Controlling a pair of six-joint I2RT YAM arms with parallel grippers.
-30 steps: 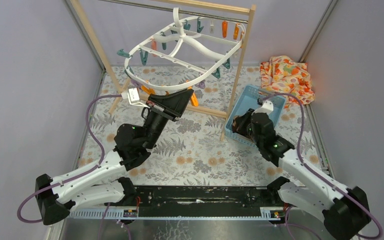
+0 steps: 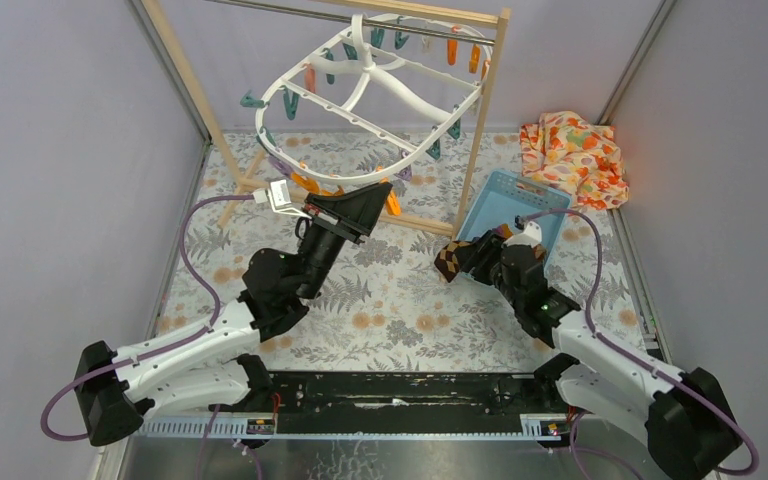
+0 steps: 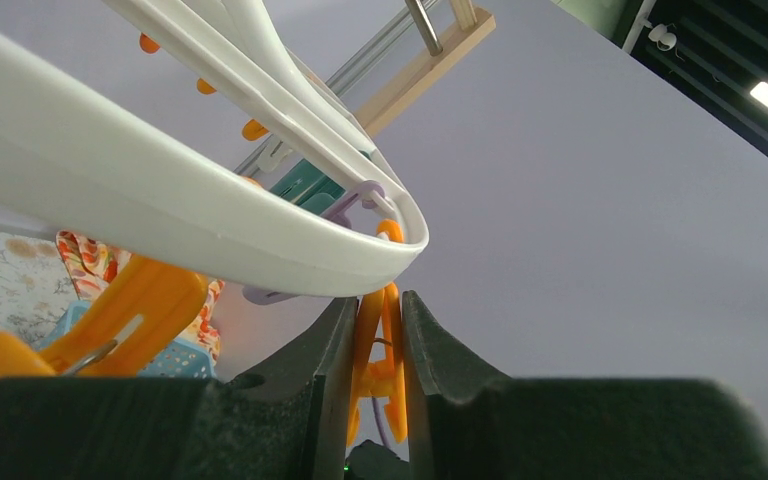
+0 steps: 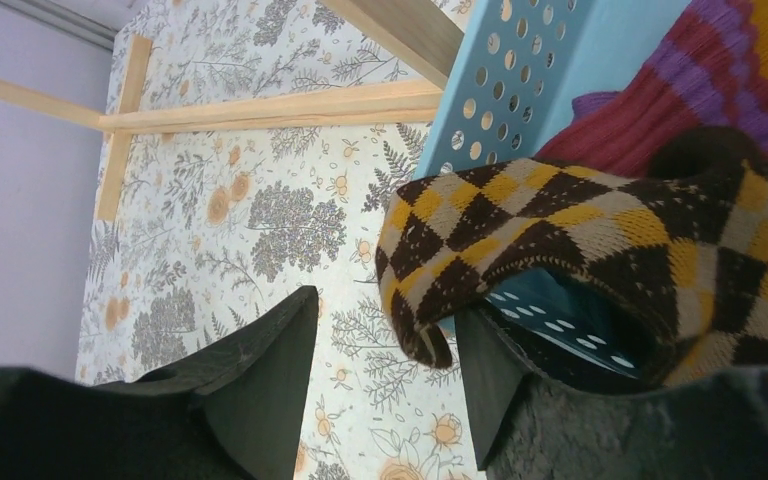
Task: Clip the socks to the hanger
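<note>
The white hanger (image 2: 360, 130) with coloured clips hangs from the wooden frame. My left gripper is shut on an orange clip (image 3: 380, 380) at the hanger's front curve. A checkered brown, yellow and beige sock (image 4: 570, 230) drapes over the near-left edge of the blue basket (image 4: 480, 90). My right gripper stands open at that edge, the sock's end just beyond and above its right finger. A maroon and purple striped sock (image 4: 660, 100) lies inside the basket.
An orange patterned cloth (image 2: 570, 155) lies at the back right. The wooden frame's upright (image 2: 470, 170) stands beside the basket. The floor between the arms is clear.
The checkered sock now sticks out over the basket's left edge. My right gripper has shifted slightly there. The left gripper and hanger have moved slightly to the right.
</note>
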